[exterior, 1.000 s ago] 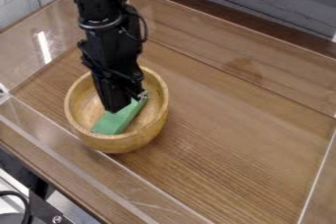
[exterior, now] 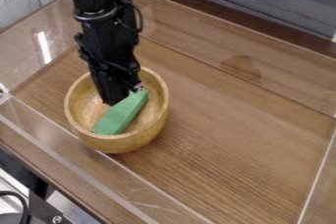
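Observation:
A yellow-tan bowl (exterior: 141, 136) sits on the wooden surface at centre left. Inside it lies a green oblong object (exterior: 120, 116), tilted diagonally. The black gripper (exterior: 116, 94) reaches down from the top into the back of the bowl, just above the green object's upper part. It looks shut, with nothing clearly between its fingers; whether it touches the green object I cannot tell.
The wooden floor of the workspace (exterior: 243, 130) is clear to the right and front. Pale walls edge it at the back and sides. A black cable runs at the lower left corner.
The arm has shifted slightly, with the gripper staying over the bowl. The bowl and green object are nearly where they were.

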